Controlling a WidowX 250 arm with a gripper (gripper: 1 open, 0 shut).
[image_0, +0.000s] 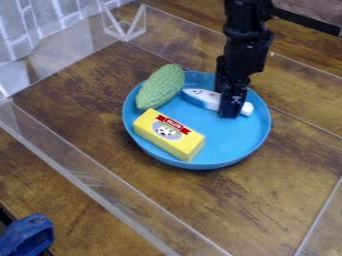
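My black gripper (233, 95) reaches down from the top of the view, its fingers open around a white elongated object (203, 97) in a round blue plate (227, 142). A green corn-shaped item (160, 84) lies at the plate's upper left. A yellow block (168, 133) with a red label and a printed face lies at the lower left of the plate. The gripper hides part of the white object.
The wooden table (120, 210) is mostly clear around the plate. Clear panels border it at left and top right. A blue object (27, 235) sits at the bottom left corner.
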